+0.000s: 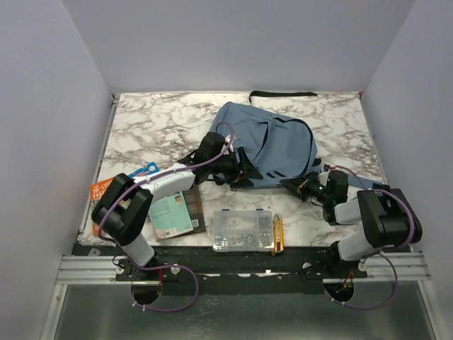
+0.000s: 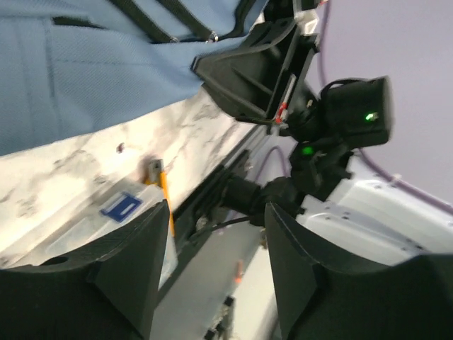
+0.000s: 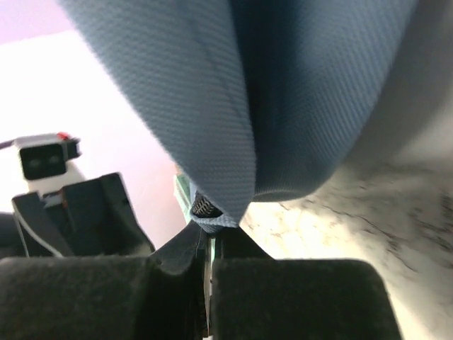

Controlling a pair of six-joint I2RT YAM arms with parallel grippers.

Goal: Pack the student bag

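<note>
The blue fabric bag [image 1: 283, 145] lies on the marble-patterned table, toward the back middle. My right gripper [image 1: 291, 185] is at its front right edge, shut. In the right wrist view a thin fold of bag cloth [image 3: 212, 170] runs down between the tips of the right gripper. Over the bag's left front part is my left gripper [image 1: 249, 170]. Its fingers [image 2: 138, 262] stand apart with nothing between them, and bag cloth [image 2: 106, 92] shows beyond. The left arm covers some of the bag from above.
A teal book [image 1: 168, 218] and a dark book [image 1: 193, 205] lie front left, beside an orange book [image 1: 98, 190] partly under the left arm. In front are a clear case [image 1: 243, 232] and a yellow cutter [image 1: 277, 237]. A blue item [image 1: 364, 183] lies at right.
</note>
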